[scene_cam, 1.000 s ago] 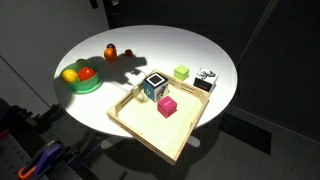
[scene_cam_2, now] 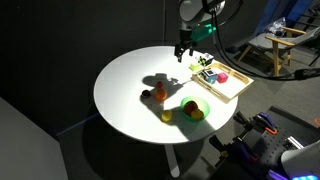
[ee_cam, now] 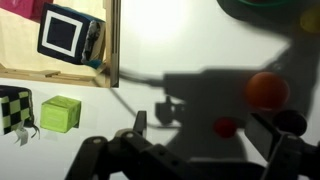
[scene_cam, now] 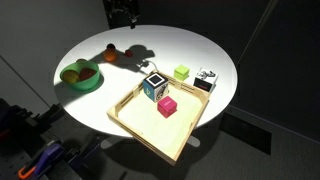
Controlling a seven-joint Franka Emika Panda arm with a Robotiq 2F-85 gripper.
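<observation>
My gripper hangs open above the white table, with nothing between its fingers; in exterior view 1 the gripper (scene_cam: 124, 18) is at the top edge. Below it in the wrist view lie a small red ball (ee_cam: 225, 127), an orange ball (ee_cam: 267, 91) and a dark round thing (ee_cam: 290, 122). A wooden tray (scene_cam: 186, 139) carries a dark blue patterned cube (scene_cam: 155, 87) and a pink cube (scene_cam: 167, 106). Beyond the tray sit a lime-green cube (scene_cam: 181, 72) and a black-and-white cube (scene_cam: 205, 78).
A green bowl (scene_cam_2: 205, 112) holds round fruit, and a yellow fruit (scene_cam_2: 166, 116) lies on the table beside it. Bare table (scene_cam_2: 125, 110) stretches along the left in exterior view 2. A cable crosses above the tray there.
In exterior view 1 my gripper has come further into view at the top, moving right and downward. Its shadow has shifted over the bowl and balls. The objects have stayed put.
</observation>
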